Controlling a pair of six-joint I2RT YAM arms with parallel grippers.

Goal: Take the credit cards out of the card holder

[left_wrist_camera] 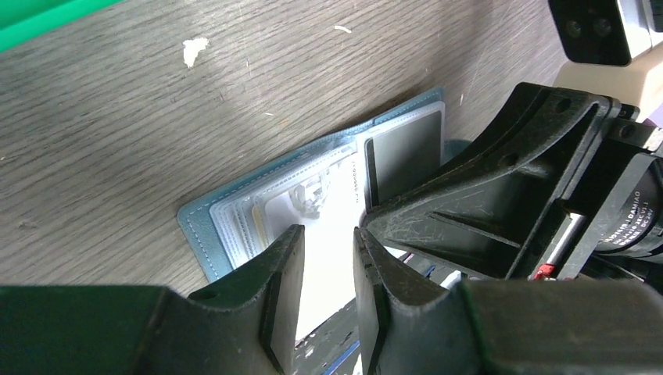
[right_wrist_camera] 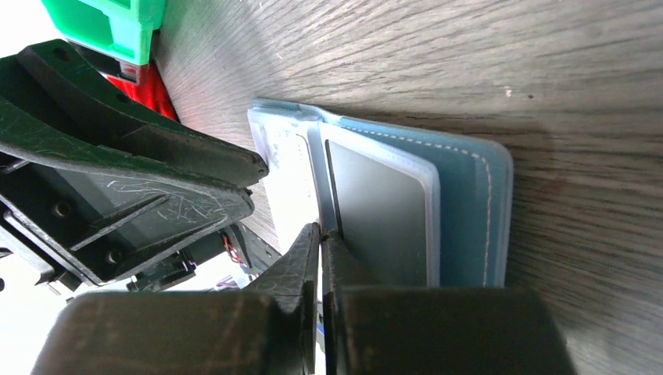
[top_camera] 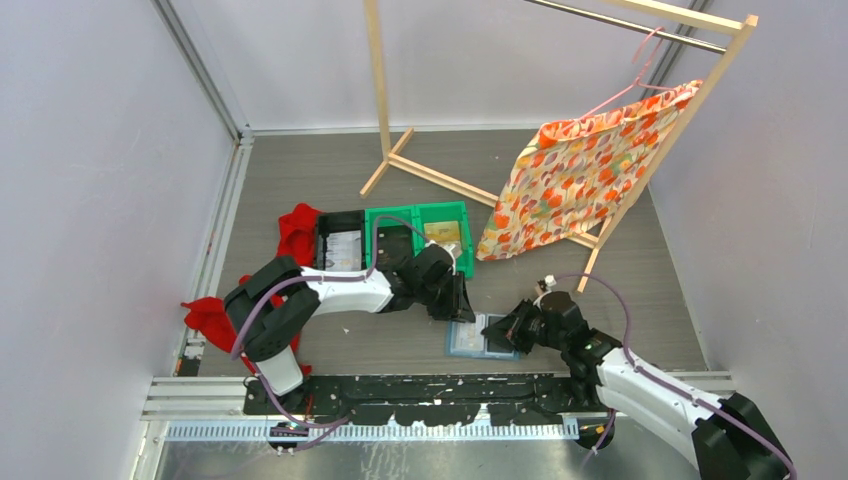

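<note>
The blue card holder (top_camera: 463,341) lies open and flat on the grey floor. Its left half (left_wrist_camera: 205,226) has layered clear pockets with a whitish card face (left_wrist_camera: 320,234) under them. A dark grey card (right_wrist_camera: 383,211) fills a pocket of the right half. My left gripper is part open over the left half, a gap between its fingers and no card there. My right gripper is shut, its tips at the inner edge of the dark card's pocket near the fold; nothing clearly shows between them.
Green bins (top_camera: 442,212) and a black bin (top_camera: 340,217) stand behind the left arm, red cloth (top_camera: 297,235) beside them. A patterned orange cloth (top_camera: 590,170) hangs from a wooden rack at the back right. The two grippers are close together over the holder.
</note>
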